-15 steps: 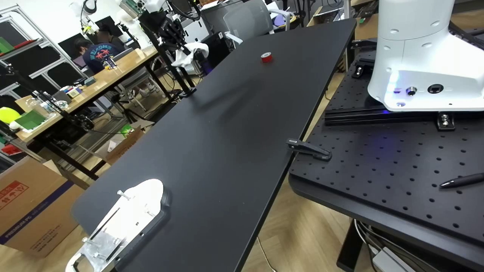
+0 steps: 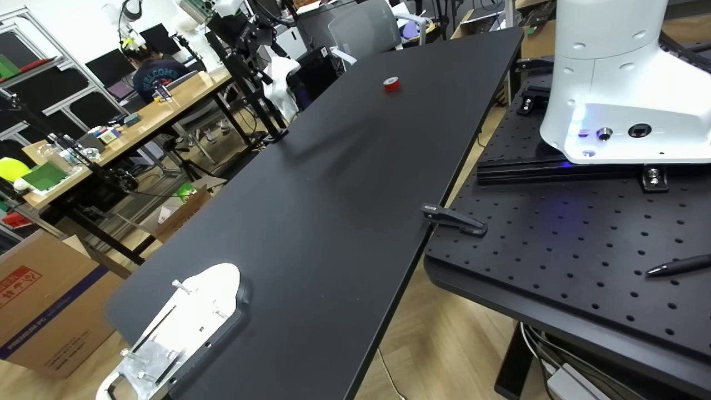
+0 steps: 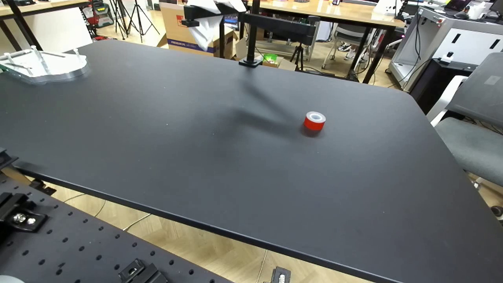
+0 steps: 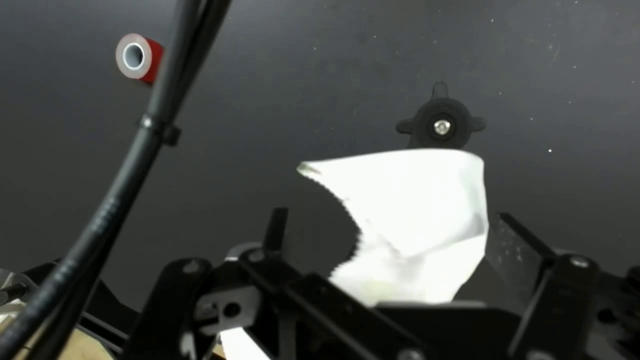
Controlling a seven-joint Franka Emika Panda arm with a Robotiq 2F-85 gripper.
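In the wrist view my gripper is open, its two black fingers (image 4: 276, 231) set wide apart. A white sheet of paper (image 4: 420, 201) with a jagged torn edge shows across the gap. Its right edge comes close to the right-hand finger; whether they touch, I cannot tell. The same white paper (image 3: 206, 32) hangs by the black pole at the table's far edge in exterior view 2, and white paper (image 2: 283, 86) shows there in exterior view 1. What holds the paper from above is not clear.
A red tape roll (image 3: 314, 120) stands on the black table (image 3: 188, 155), with wide clear room around it. The pole's clamp knob (image 4: 441, 126) lies beyond the paper. A white plate with pegs (image 2: 193, 313) rests at a corner. Black cables (image 4: 114, 204) cross the wrist view.
In exterior view 1 the white paper hangs lower and has a different shape from a second ago. The dark parts beside the pole have shifted upward. The tape roll has stayed put.
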